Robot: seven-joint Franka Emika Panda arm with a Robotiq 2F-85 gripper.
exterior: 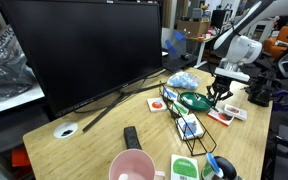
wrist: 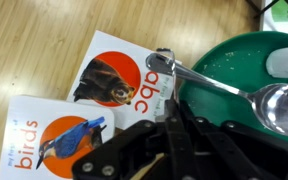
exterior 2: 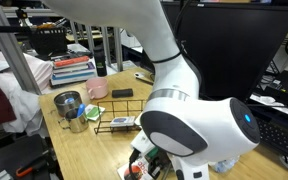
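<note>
A round green plate [wrist: 217, 109] fills the right of the wrist view. A metal spoon [wrist: 282, 108] lies across it, its handle end sticking out past the left rim, and a white object [wrist: 287, 63] sits at the plate's far right. My gripper is at the plate's left rim and looks shut on that rim; its dark fingers hide the exact contact. In exterior view 1 the plate [exterior: 195, 101] is beside the gripper [exterior: 213, 104]. The white arm [exterior 2: 199, 128] hides most of this area in exterior view 2.
Two picture books, "abc" [wrist: 117, 78] and "birds" [wrist: 46, 140], lie left of the plate. A black wire rack [exterior: 192, 125] stands close by. A pink mug [exterior: 134, 165] and black remote [exterior: 131, 139] are farther off, below a large monitor [exterior: 99, 50].
</note>
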